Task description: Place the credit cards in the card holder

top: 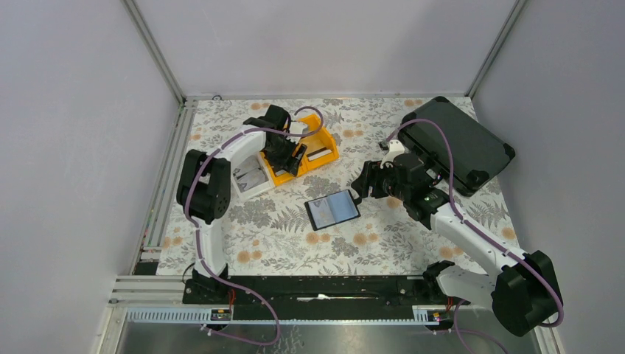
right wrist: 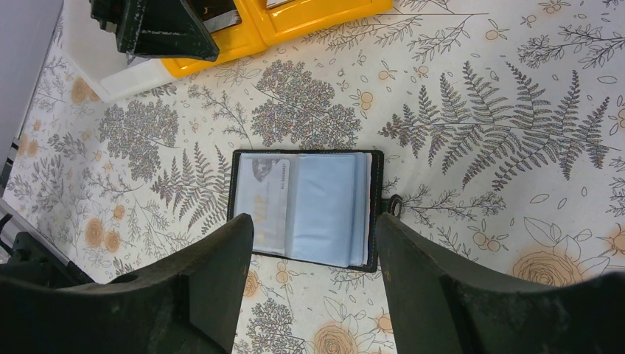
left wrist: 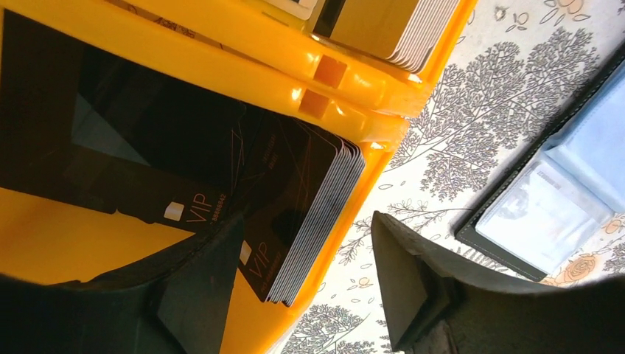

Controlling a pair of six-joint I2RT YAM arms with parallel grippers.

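Observation:
In the left wrist view, black VIP credit cards (left wrist: 284,181) lie stacked at one end of a yellow tray compartment, with more black cards (left wrist: 180,206) leaning further in. My left gripper hovers above that stack, open and empty; one fingertip overlaps the cards in view, the other is beyond the tray's edge. The card holder (right wrist: 324,208) lies unfolded on the table, its clear and bluish sleeves showing and a card-like insert on one side. Over it, the fingers of my right gripper are spread with nothing between them.
Gold cards (left wrist: 402,29) fill the neighbouring compartment of the yellow tray (top: 322,140). A white tray (top: 254,189) adjoins it on the left. At the right stands a large dark case (top: 457,144). Patterned cloth around the card holder is clear.

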